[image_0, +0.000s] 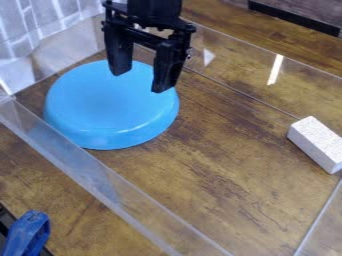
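Note:
The black gripper (142, 62) hangs at the top centre of the camera view, over the back part of a round blue disc (110, 110) that lies on the wooden surface. Its two fingers point down and stand apart, and I see nothing between them.
A white block (318, 144) lies at the right. A blue object (24, 234) sits at the lower left corner. Clear plastic walls border the wooden floor (214, 170), which is bare in the middle and to the right of the disc.

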